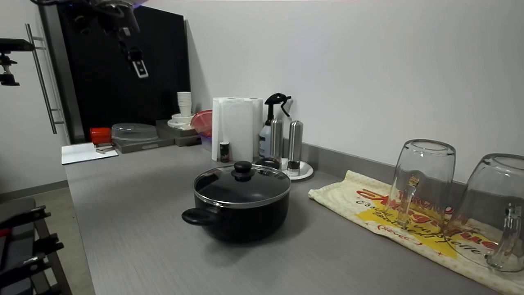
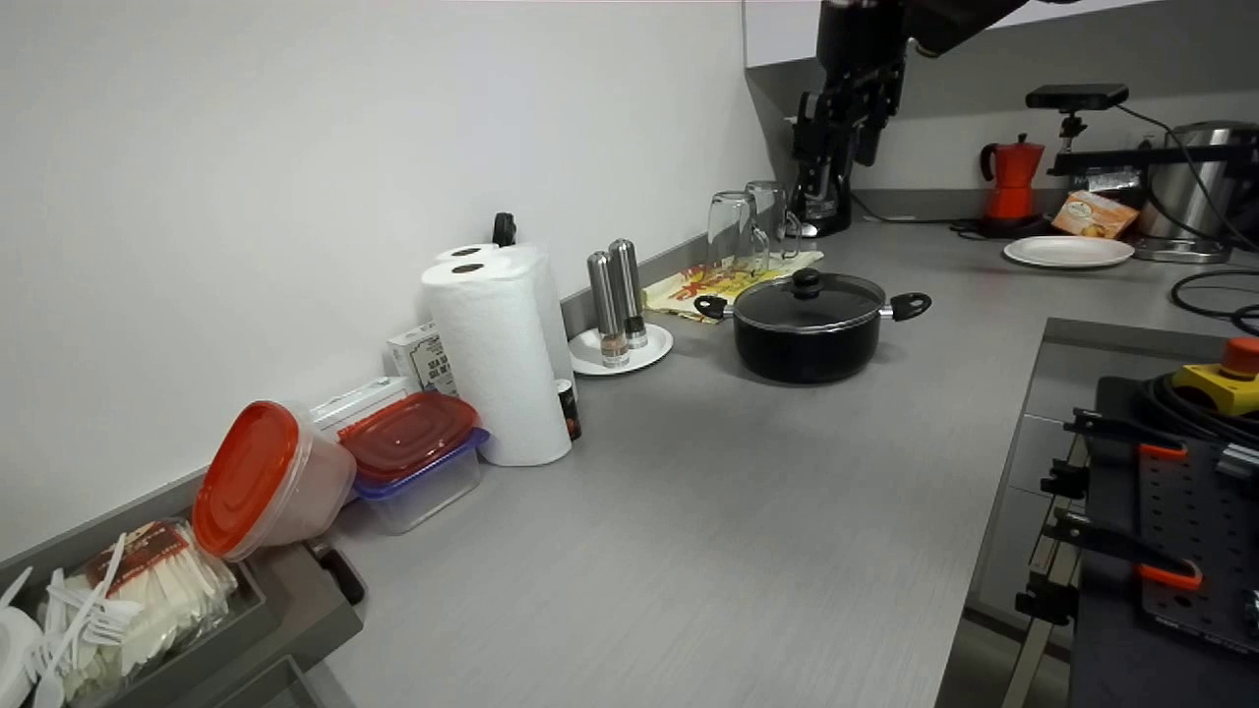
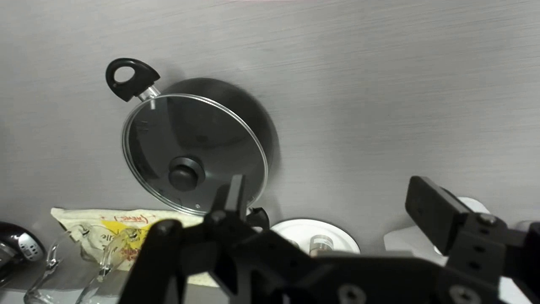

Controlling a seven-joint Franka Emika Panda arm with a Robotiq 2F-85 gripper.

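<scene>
A black pot [image 1: 243, 221] with two handles stands on the grey counter, its glass lid [image 3: 212, 137] in place. The lid's round black knob [image 3: 184, 175] points up. In the wrist view my gripper is open, its fingers [image 3: 435, 213] wide apart and nothing between them. It hangs high above the counter; in that view the left finger overlaps the lid's edge. At the upper left of exterior view 1, only part of the gripper [image 1: 137, 64] shows. Exterior view 2 has it at the top [image 2: 844, 130], above counter height.
Two upturned glass mugs [image 1: 422, 182] rest on a printed cloth [image 1: 353, 196] along the wall. Steel mills [image 2: 623, 283] stand on a white plate [image 2: 661, 344], near paper towel rolls [image 2: 496, 366]. Bare counter [image 2: 708, 531] lies in front of the rolls.
</scene>
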